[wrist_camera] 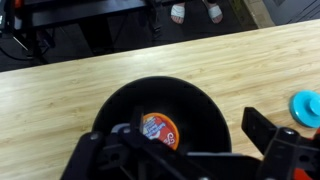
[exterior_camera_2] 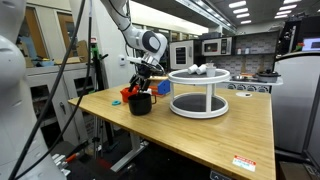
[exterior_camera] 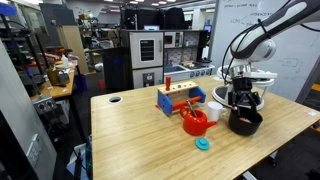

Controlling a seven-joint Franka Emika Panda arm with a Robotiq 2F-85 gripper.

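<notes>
A black pot [exterior_camera: 244, 121] stands on the wooden table, near its right side in the first exterior view. Inside it, in the wrist view, lies a round orange-rimmed can or lid [wrist_camera: 160, 129] with a printed top, at the pot's bottom. Directly over the pot is my gripper, its dark fingers [wrist_camera: 259, 131] spread wide on either side of that round item. Nothing is between them. In the second exterior view the arm [exterior_camera_2: 148, 52] reaches down to the pot [exterior_camera_2: 142, 105]; the fingertips there are hard to make out.
A red pot [exterior_camera: 197, 122] holding utensils stands beside the black pot, with a turquoise lid [exterior_camera: 202, 143] nearby. A white mug [exterior_camera: 214, 111], a blue-and-red toy-like box [exterior_camera: 180, 96] and a white two-tier rack [exterior_camera_2: 200, 100] stand close. The table's front-left area is clear in the first exterior view.
</notes>
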